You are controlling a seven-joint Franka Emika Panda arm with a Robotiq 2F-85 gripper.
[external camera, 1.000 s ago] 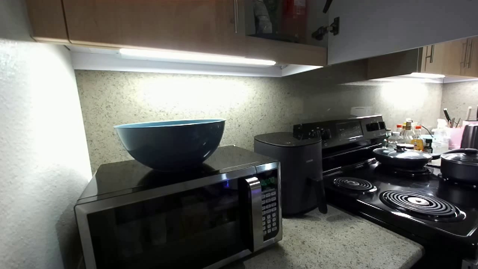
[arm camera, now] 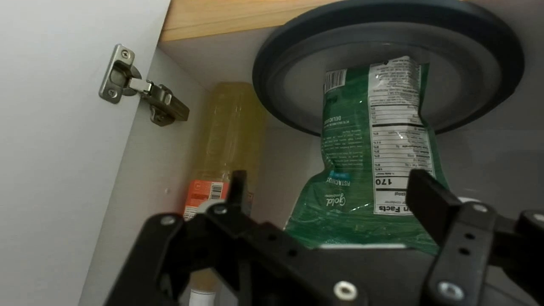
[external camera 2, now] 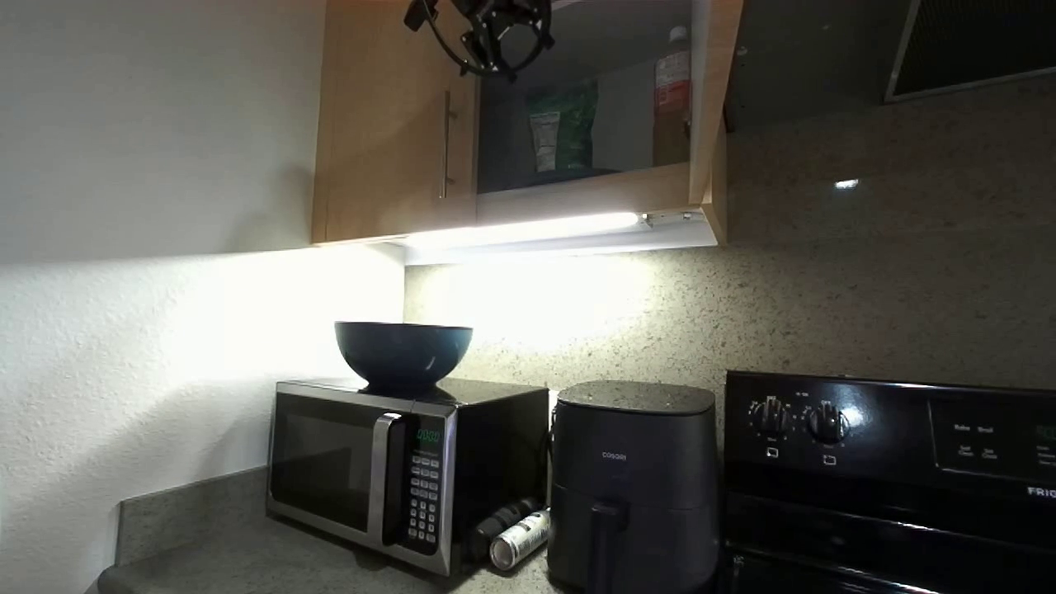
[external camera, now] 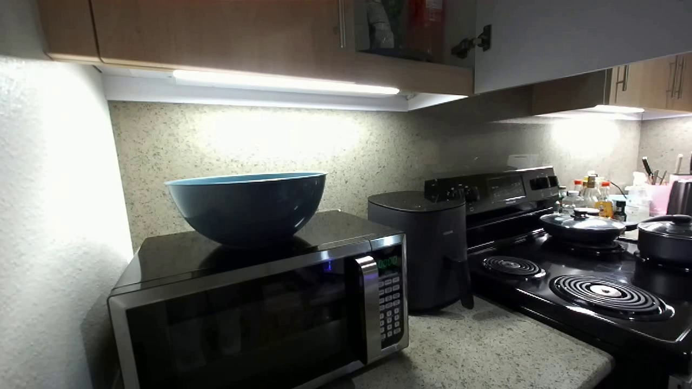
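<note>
My gripper is open in the wrist view, its two dark fingers wide apart. Beyond them, and apart as far as I can see, a green pistachio bag [arm camera: 347, 148] stands in the open cabinet. The wrist view looks upside down. Under the bag lies a round lid or plate with a dark rim [arm camera: 278, 81]. Beside them is a bottle of yellowish liquid [arm camera: 232, 127] with an orange label. Exterior view 2 shows the same bag [external camera 2: 574, 124] and bottle [external camera 2: 672, 89], with part of my dark arm or gripper at the top edge.
The open cabinet door [arm camera: 66, 127] and its hinge [arm camera: 117, 74] flank the bottle. Below the cabinet, a blue bowl [external camera: 253, 207] sits on the microwave [external camera: 240, 324]. An air fryer [external camera: 418, 253] stands between microwave and stove [external camera: 584, 272].
A small dark part at the top edge of exterior view 1, near the cabinet door, has gone out of view. The bowl and appliances have not moved.
</note>
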